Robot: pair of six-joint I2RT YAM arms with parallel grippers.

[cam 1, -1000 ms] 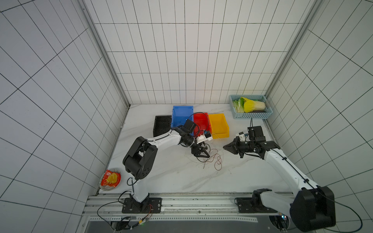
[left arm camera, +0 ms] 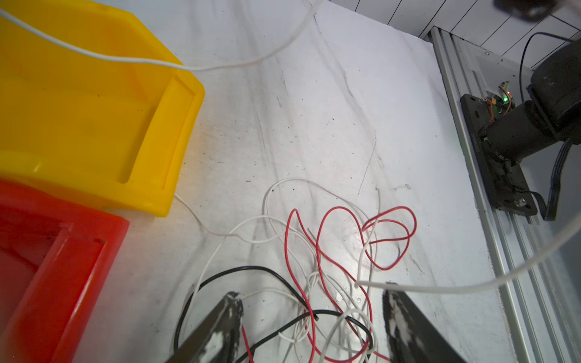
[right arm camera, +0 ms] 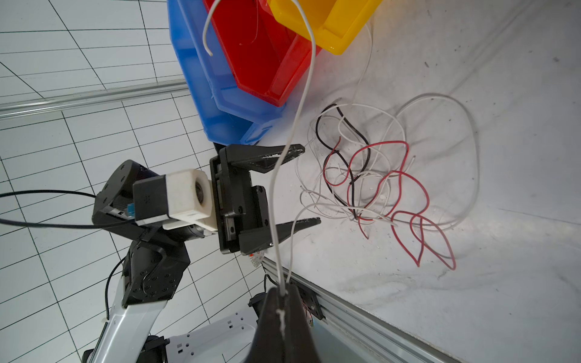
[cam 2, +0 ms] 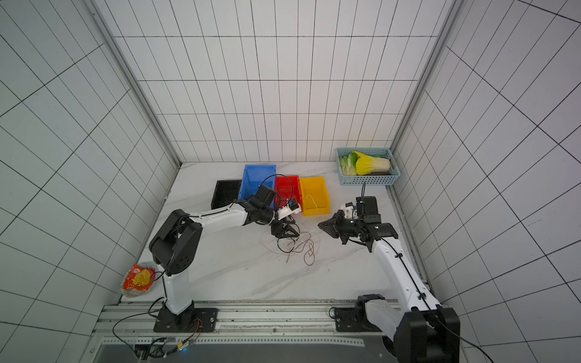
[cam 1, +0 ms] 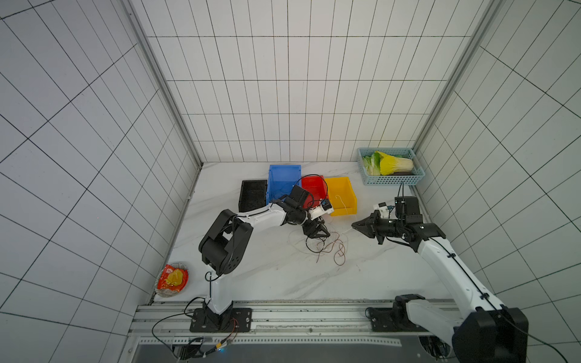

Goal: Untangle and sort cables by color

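Observation:
A tangle of red [right arm camera: 426, 190], black [right arm camera: 323, 138] and white [right arm camera: 466, 115] cables lies on the table in front of the bins. My left gripper [cam 1: 317, 231] is open above the tangle; in the left wrist view its fingertips straddle cables [left arm camera: 313, 311] with nothing clearly held. Right of it, my right gripper [cam 2: 322, 225] is shut on a white cable [right arm camera: 290, 121] near the bottom of the right wrist view, one strand rising across that view over the bins toward the yellow bin [cam 1: 342, 194].
Yellow bin, red bin [right arm camera: 260, 60], blue bin [cam 1: 284, 175] and black bin [cam 1: 253, 194] line the back. A basket of vegetables [cam 1: 390, 163] stands back right, a bag [cam 1: 172, 279] front left. The front middle table is clear.
The left gripper moved back slightly. The right arm shifted slightly to the right, and a white strand now shows over the yellow bin.

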